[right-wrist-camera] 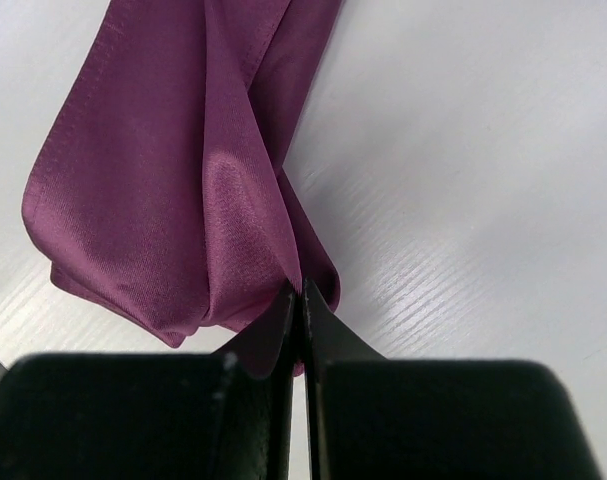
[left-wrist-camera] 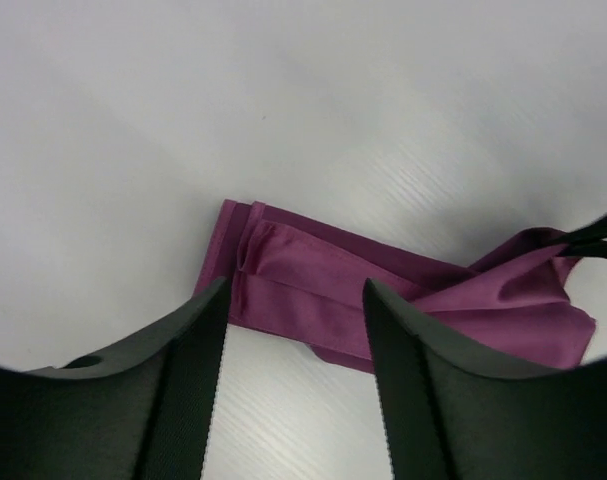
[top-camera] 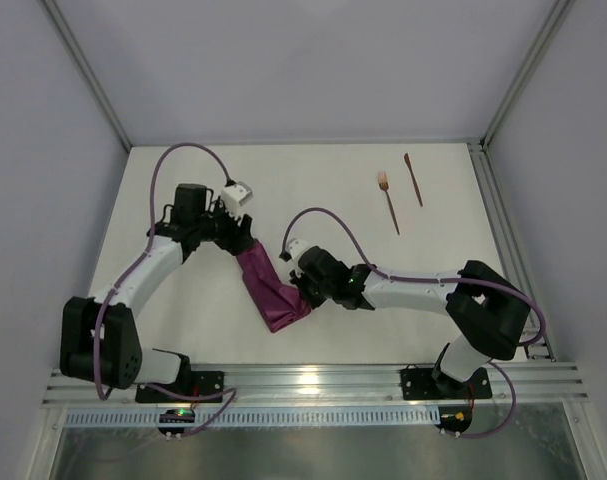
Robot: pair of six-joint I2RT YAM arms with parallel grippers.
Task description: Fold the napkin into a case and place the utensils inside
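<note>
The maroon napkin (top-camera: 268,290) lies folded lengthwise on the white table, its strips creased and uneven. My left gripper (top-camera: 241,237) hangs raised over its upper-left end; in the left wrist view its fingers stand apart above the cloth, holding nothing. My right gripper is shut on the napkin's lower-right end, pinching a gathered fold where the cloth bunches. A wooden fork (top-camera: 387,196) and a slim wooden utensil (top-camera: 413,180) lie apart at the back right of the table.
The table (top-camera: 313,180) is clear behind the napkin and to its left. Metal rails edge the front, and walls stand around the back and sides.
</note>
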